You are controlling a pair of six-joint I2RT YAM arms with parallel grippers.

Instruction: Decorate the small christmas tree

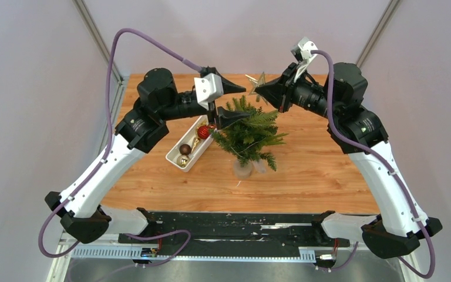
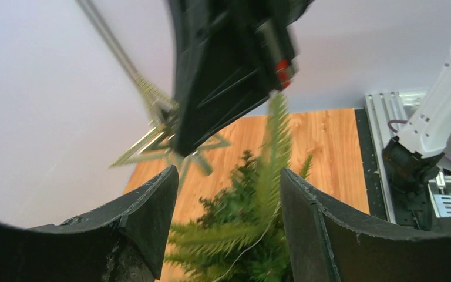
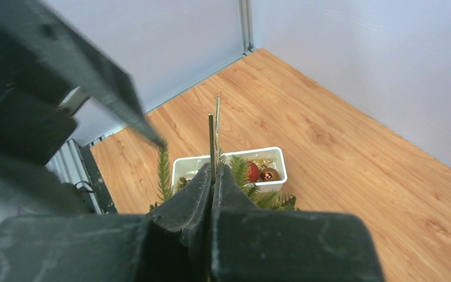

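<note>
The little green tree (image 1: 249,138) stands upright in the middle of the table, its base showing below the branches. My right gripper (image 1: 258,91) is shut on a thin gold star (image 1: 261,83) beyond the treetop. Edge-on in the right wrist view, the star (image 3: 213,141) rises from between the closed fingertips. To the left of the treetop, my left gripper (image 1: 245,101) is open, with one finger (image 1: 232,117) over the upper branches. In the left wrist view the star (image 2: 152,144) hangs clear of both left fingers, with branches in the background between them.
A white tray (image 1: 175,161) stands left of the tree, holding several baubles, among them a red one (image 1: 203,132). The two grippers are very close together above the tree. The wooden table (image 1: 329,176) is bare to the right and in front.
</note>
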